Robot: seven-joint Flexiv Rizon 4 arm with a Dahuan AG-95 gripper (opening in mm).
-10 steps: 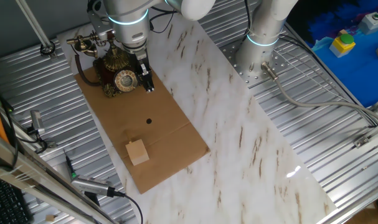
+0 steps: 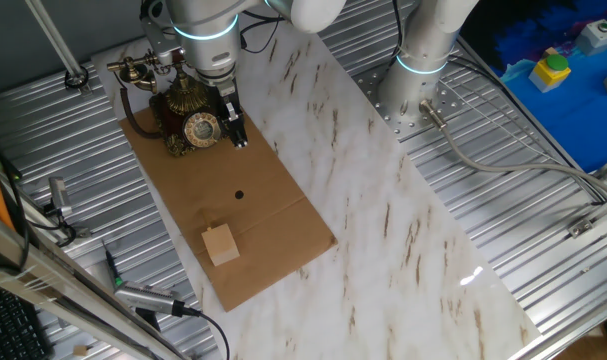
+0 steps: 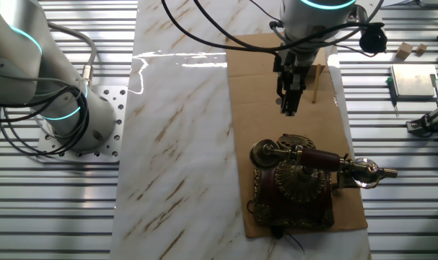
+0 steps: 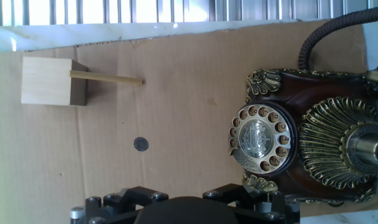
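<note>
My gripper (image 2: 241, 146) hangs pointing down over the cardboard, beside the dial side of an ornate dark red and gold rotary telephone (image 2: 188, 118). At the bottom edge of the wrist view, the fingers (image 4: 139, 197) stand apart with bare cardboard between them, partly covered by a dark rounded part. The telephone's round dial (image 4: 262, 138) is visible to their right. A pale wooden block (image 4: 47, 81) sits at the cardboard's other end, with a thin wooden stick (image 4: 108, 78) reaching out from it. The handset (image 3: 316, 160) lies across the top of the telephone.
The brown cardboard sheet (image 2: 273, 230) lies on a marble-patterned table (image 2: 383, 260) and carries a small black disc (image 2: 239, 195). My own base (image 2: 408, 95) stands across the table. Bare marble lies between it and the cardboard. Cables (image 3: 226, 45) cross near the arm.
</note>
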